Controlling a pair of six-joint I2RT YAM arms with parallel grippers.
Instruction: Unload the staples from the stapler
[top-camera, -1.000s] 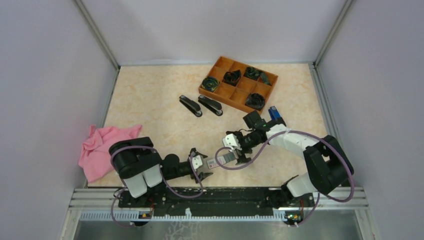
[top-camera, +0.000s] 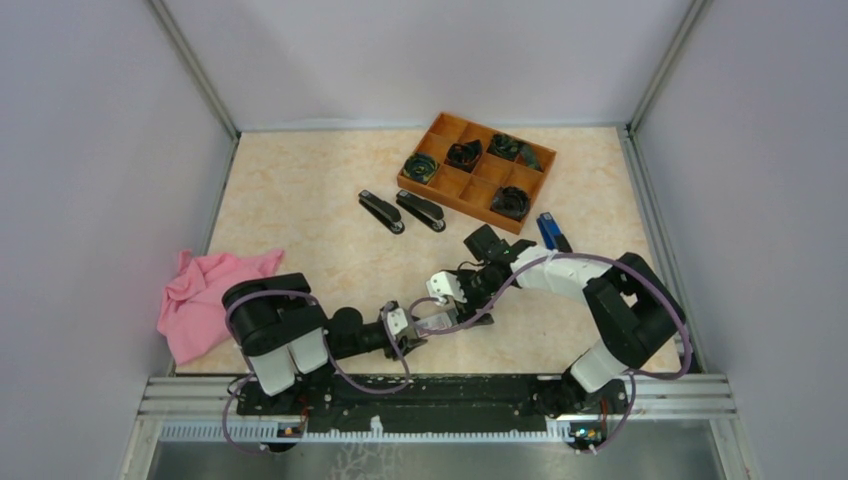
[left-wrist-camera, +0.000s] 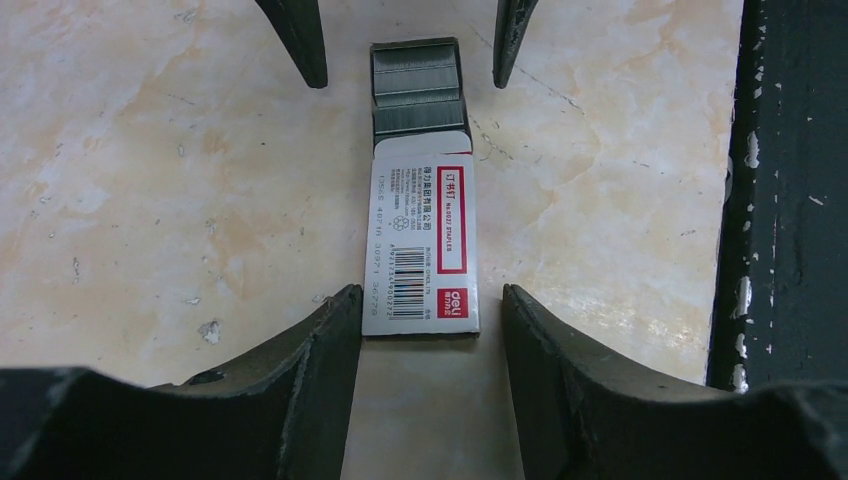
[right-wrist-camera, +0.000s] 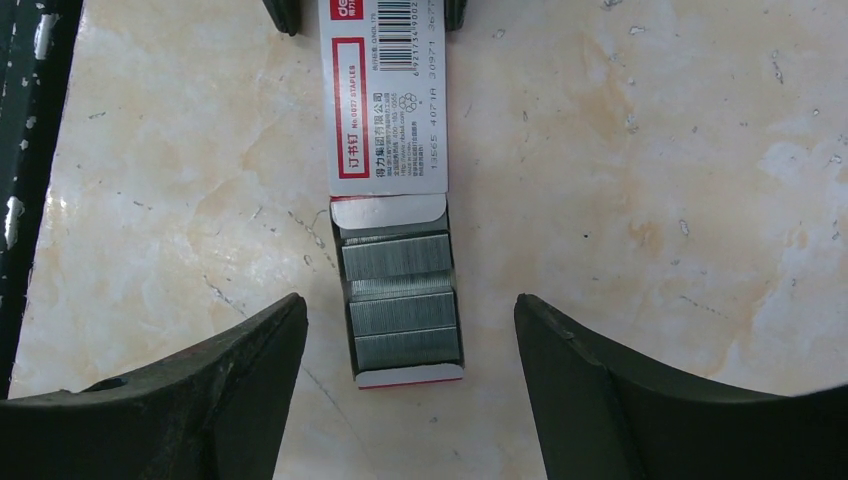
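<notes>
A white staple box (left-wrist-camera: 420, 243) with a red label lies on the table, its cover partly slid back, showing rows of grey staples (right-wrist-camera: 401, 315). My left gripper is part open, its fingertips either side of the covered end and close to it. My right gripper is part open around the exposed staple end, with a gap on both sides of it. Two black staplers (top-camera: 381, 211) lie higher up in the top view.
A wooden divided tray (top-camera: 476, 188) with dark coils sits at the back, a blue stapler (top-camera: 552, 231) right of it. A pink cloth (top-camera: 210, 303) lies at the left. The table's dark front edge runs close by the box.
The right arm has shifted left along the box, toward my left gripper. The left arm has moved slightly, toward the box.
</notes>
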